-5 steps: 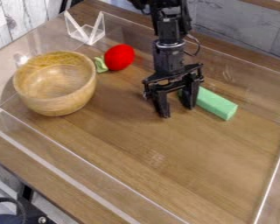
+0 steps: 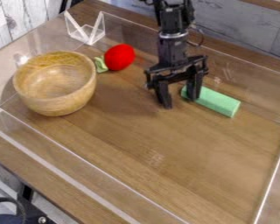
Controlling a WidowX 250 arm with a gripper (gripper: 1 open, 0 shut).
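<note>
My black gripper (image 2: 178,87) is low over the table at the back centre, its fingers down around the near left end of a green rectangular block (image 2: 219,102). Whether it is open or shut on the block is hard to see. A red ball (image 2: 119,56) lies to the left of the gripper, with a small light green item (image 2: 101,64) beside it.
A large wooden bowl (image 2: 55,84) stands on the left of the table (image 2: 140,162). A clear plastic stand (image 2: 87,28) is at the back left. The front and right of the table are clear. A wall runs behind the back edge.
My gripper has shifted slightly at the block's end. The bowl and ball look unmoved, but the block has shifted slightly.
</note>
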